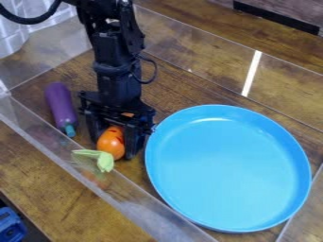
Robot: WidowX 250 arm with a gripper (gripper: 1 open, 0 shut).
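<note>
An orange carrot toy with a pale green top lies on the wooden table, left of a large blue plate. My black gripper is down around the orange body, partly hiding it; whether its fingers are shut on it is unclear. A purple eggplant-like toy lies left of the gripper.
A clear plastic wall runs diagonally along the near left, in front of the toys. A blue object is at the bottom left corner. Bare wood fills the back right.
</note>
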